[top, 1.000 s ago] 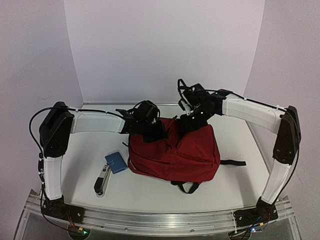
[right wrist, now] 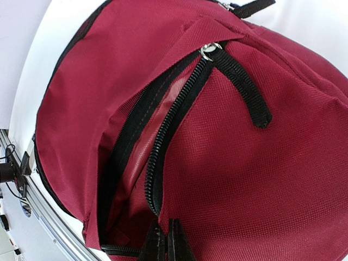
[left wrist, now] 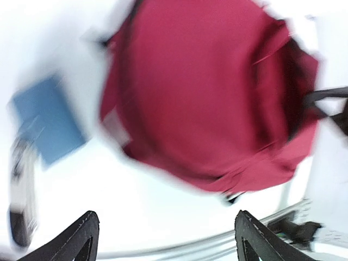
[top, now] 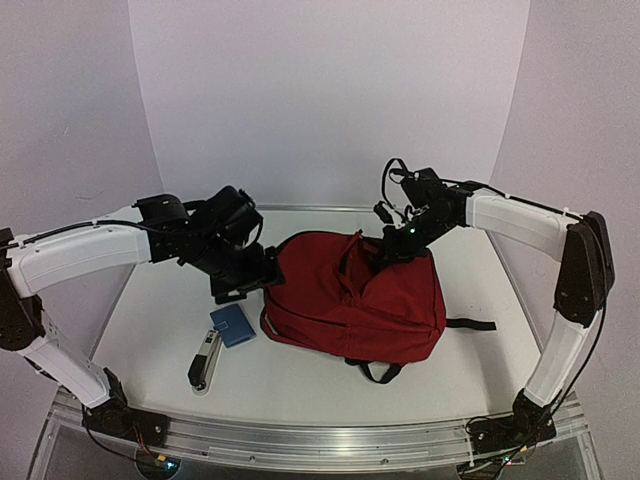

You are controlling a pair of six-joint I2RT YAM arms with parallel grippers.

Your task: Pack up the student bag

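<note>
The red bag [top: 390,325] lies on the table with its zipped opening [right wrist: 136,147] gaping. At that opening my right gripper is shut on the bag's fabric edge. To the left of the bag my left gripper is open and empty, its fingers [left wrist: 84,234] wide apart. In the top view it hangs near the bag's left side, above the blue booklet's [top: 233,325] far end. A black-and-grey stapler [top: 205,362] lies on the table beside the booklet. What is inside the bag cannot be made out.
A black strap [top: 470,324] sticks out to the bag's right, and a strap loop [top: 380,372] lies at its front. Bare white table [top: 280,385] shows in front, and a metal rail [top: 320,435] runs along the near edge.
My left gripper has moved left, from over the bag's opening to beside the bag. The right gripper has shifted slightly right, and the bag with it. Booklet and stapler have stayed put.
</note>
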